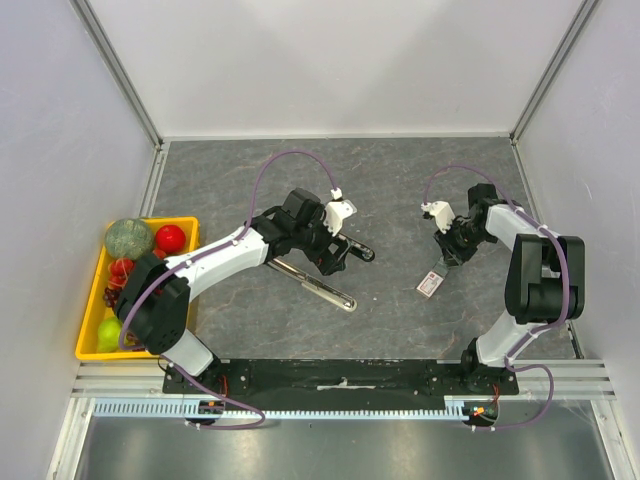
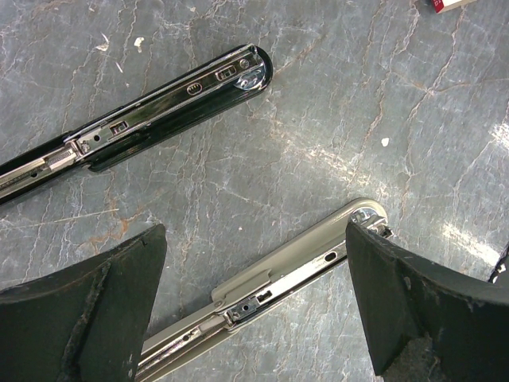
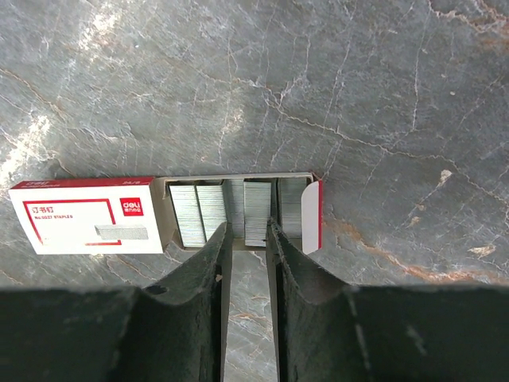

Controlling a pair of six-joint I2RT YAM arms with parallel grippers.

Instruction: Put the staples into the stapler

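A white and red staple box (image 3: 87,215) lies on the grey table with its inner tray (image 3: 312,239) pulled open, showing several rows of staples. My right gripper is over that tray, shut on a staple strip (image 3: 256,208) between its fingertips. In the left wrist view, a beige stapler (image 2: 298,259) and a black stapler (image 2: 183,99) lie at a slant, their metal tracks facing up. Above them hangs my left gripper, its fingers wide apart and nothing between them; the near parts of both staplers run out of that view.
At the far left stands a yellow basket (image 1: 88,340) with a watermelon (image 1: 129,240) and other fruit. Bare table lies between the staplers and the staple box, and along the back. White walls close off both sides.
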